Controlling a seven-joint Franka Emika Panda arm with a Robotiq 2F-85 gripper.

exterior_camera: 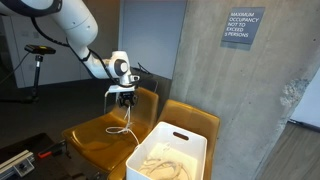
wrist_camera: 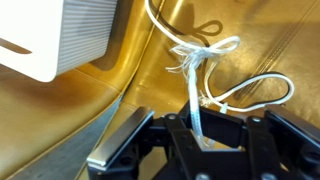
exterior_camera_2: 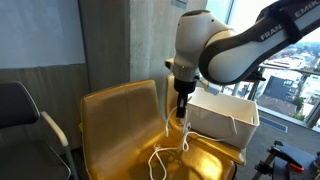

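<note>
A white rope (exterior_camera_2: 157, 160) is caught in my gripper (exterior_camera_2: 182, 106), which is shut on it. One length runs up from the tan chair seat (exterior_camera: 92, 132) to the fingers, clear of the seat in exterior view 1. In the wrist view the rope (wrist_camera: 272, 76) lies partly in a loop on the tan surface. Frayed strands and a bent piece show just beyond the fingertips, with a taut strand leading between them. The gripper (exterior_camera: 126, 101) hangs above the seat, left of the white box (exterior_camera: 180, 134).
The open white box stands to the right on tan seating, with pale rope-like strands (exterior_camera: 166, 168) inside. A tan backrest (exterior_camera_2: 125, 118) rises behind the gripper. A dark chair (exterior_camera_2: 25, 150) stands at the left in exterior view 2. Concrete wall (exterior_camera: 200, 80) lies behind.
</note>
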